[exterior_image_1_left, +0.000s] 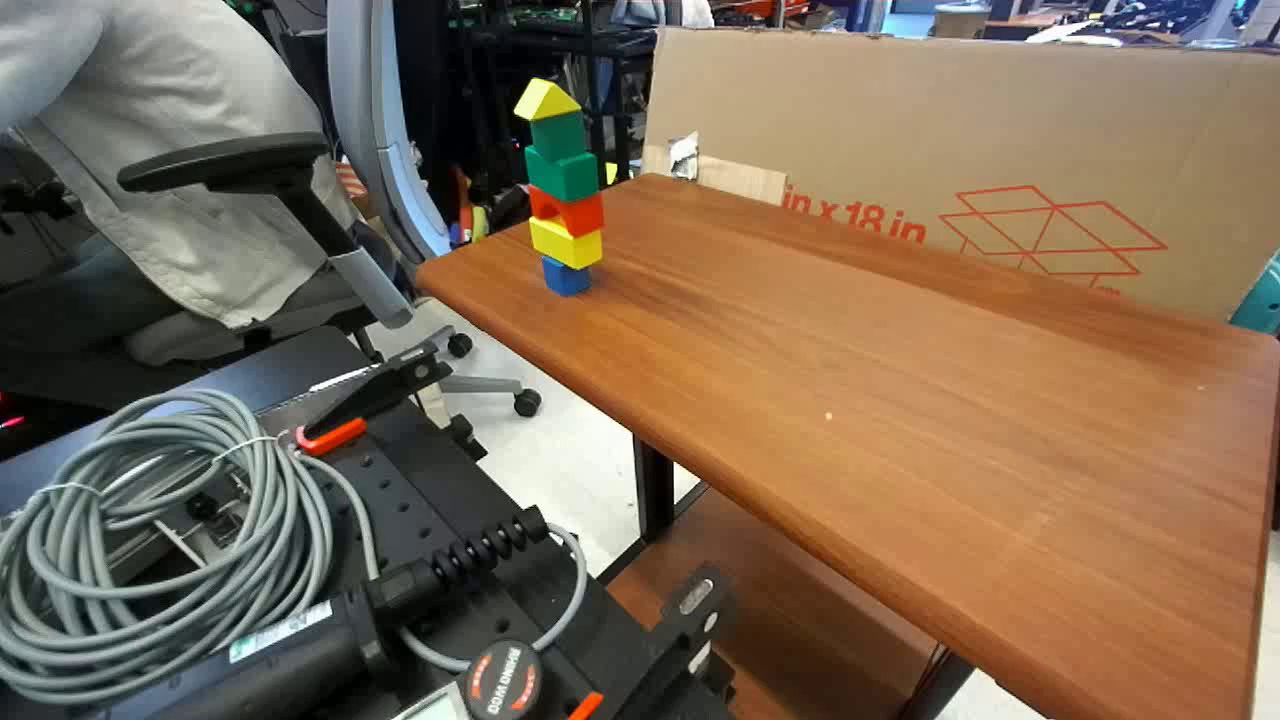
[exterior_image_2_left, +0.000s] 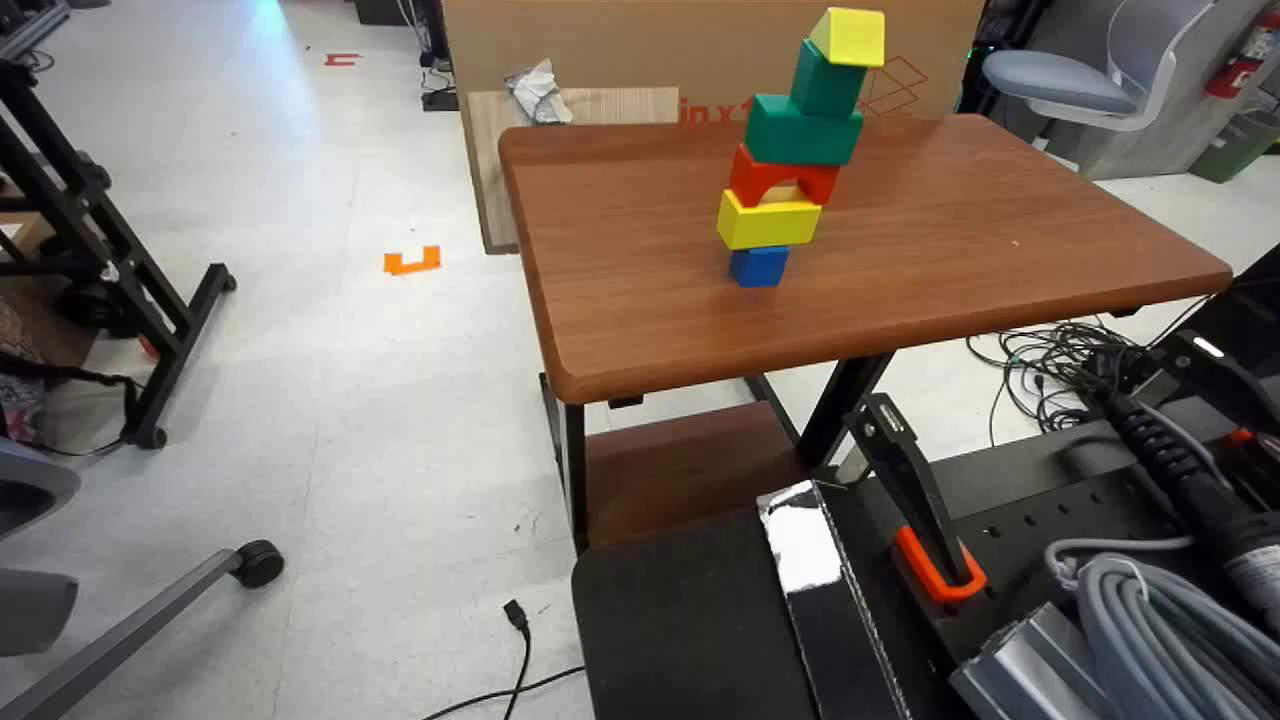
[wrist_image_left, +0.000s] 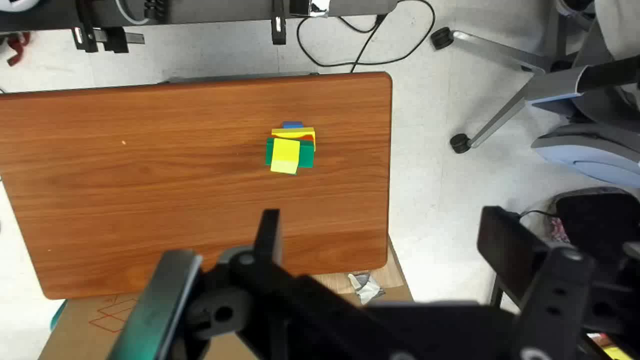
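Observation:
A tower of blocks stands on the wooden table (exterior_image_1_left: 912, 396), near one end. From the bottom up it has a small blue block (exterior_image_2_left: 759, 266), a yellow block (exterior_image_2_left: 770, 223), a red arch (exterior_image_2_left: 753, 178), a wide green block (exterior_image_2_left: 801, 132), a narrower green block (exterior_image_2_left: 825, 84) and a yellow wedge (exterior_image_2_left: 848, 37). The upper blocks sit slightly offset. Looking down in the wrist view, the yellow wedge (wrist_image_left: 285, 156) covers part of the green blocks. My gripper is open, its fingers wide apart and empty, clear of the tower. Neither exterior view shows it.
A large cardboard sheet (exterior_image_1_left: 960, 132) stands along the table's far side. Coiled grey cable (exterior_image_1_left: 180, 552) and orange-handled clamps (exterior_image_2_left: 942, 564) lie on the black bench. A person sits in a chair (exterior_image_1_left: 228, 168) near the tower's end. Most of the tabletop is bare.

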